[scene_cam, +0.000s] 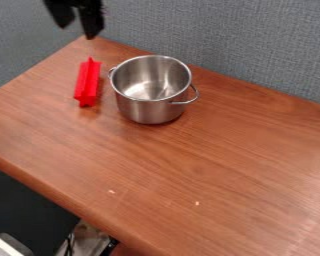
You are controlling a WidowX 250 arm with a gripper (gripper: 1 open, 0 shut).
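A long red object (88, 82) lies on the wooden table, just left of a steel pot (151, 90) with two side handles. My black gripper (77, 25) is at the top left, raised above and behind the red object and apart from it. It is blurred and partly cut off by the frame's top, so whether it is open or shut is unclear.
The wooden table (216, 190) is clear in front of and right of the pot. A grey padded wall (243, 45) runs along the back. Dark floor and some cables show beyond the lower left edge.
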